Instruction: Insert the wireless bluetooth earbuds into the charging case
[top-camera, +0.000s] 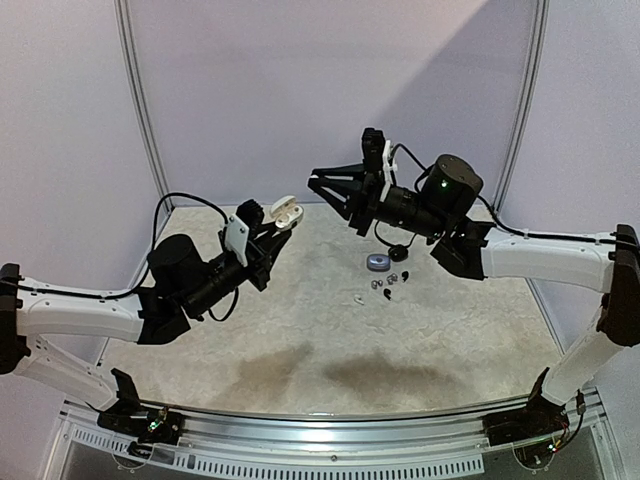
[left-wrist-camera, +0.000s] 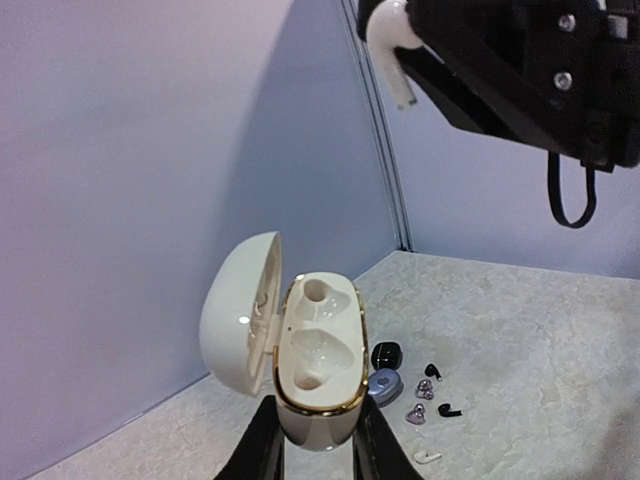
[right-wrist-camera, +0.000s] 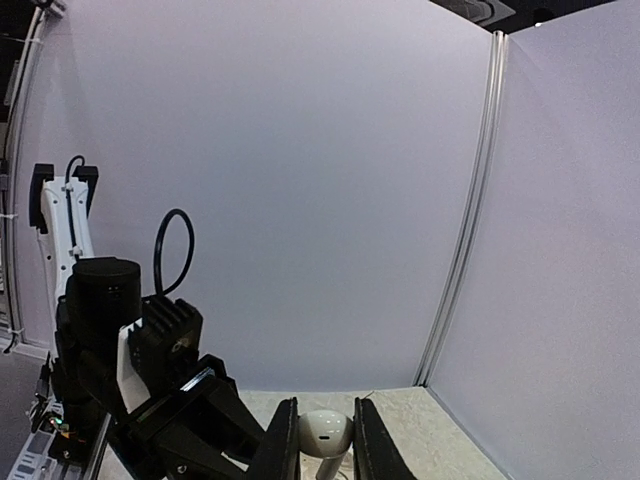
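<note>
A white charging case (left-wrist-camera: 318, 370) with its lid (left-wrist-camera: 240, 310) swung open is gripped by my left gripper (top-camera: 284, 228), raised above the table. Both earbud hollows in it look empty. Up and to the right, my right gripper (top-camera: 318, 184) is shut on a white earbud (right-wrist-camera: 326, 434), whose rounded head shows between the fingers. The left wrist view shows that earbud with its stem pointing down, above and apart from the case. A second white earbud (top-camera: 358, 299) lies on the table.
On the table (top-camera: 290, 330) sit a blue-grey case (top-camera: 378, 262) and a black case (top-camera: 398, 254). Near them lie several small black and grey earbuds (left-wrist-camera: 424, 388). The front half of the table is clear.
</note>
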